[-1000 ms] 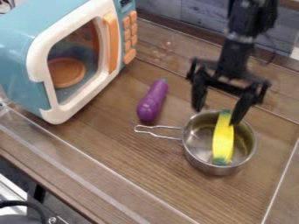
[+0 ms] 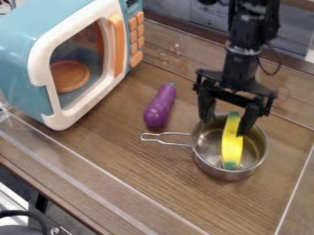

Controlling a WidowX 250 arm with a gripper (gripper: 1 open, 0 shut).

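My black gripper (image 2: 229, 112) is lowered over a small metal pot (image 2: 245, 159) with a wire handle pointing left. It stands open, one finger at each side of the upper end of a yellow, green-tipped object (image 2: 232, 147) that lies in the pot. Whether the fingers touch it I cannot tell. A purple toy eggplant (image 2: 161, 105) lies on the table left of the pot.
A blue and white toy microwave (image 2: 37, 69) with a shut door and an orange dish inside fills the upper left. The wooden table (image 2: 147, 184) is clear in the foreground. A backboard runs along the rear.
My gripper has moved down toward the pot and the yellow object. The pot and the yellow object appear shifted slightly.
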